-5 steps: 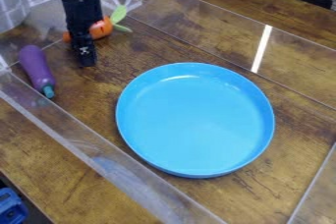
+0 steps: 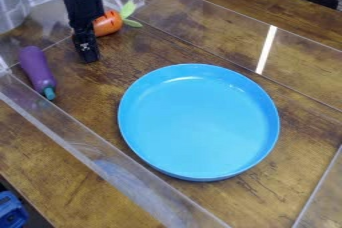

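Note:
My black gripper [image 2: 84, 47] reaches down at the upper left, its tips low over the wooden surface, against or just in front of an orange carrot [image 2: 106, 24] with pale green leaves. The gripper partly hides the carrot, and I cannot tell whether its fingers are open or shut. A purple eggplant [image 2: 36, 70] lies to the lower left of the gripper. A large empty blue plate [image 2: 198, 122] sits right of centre.
Clear plastic walls border the wooden work area [image 2: 267, 92]. A blue object [image 2: 8, 210] is at the lower left corner, outside the wall. The wood around the plate is clear.
The gripper and carrot have shifted very slightly; the eggplant and plate stay where they were.

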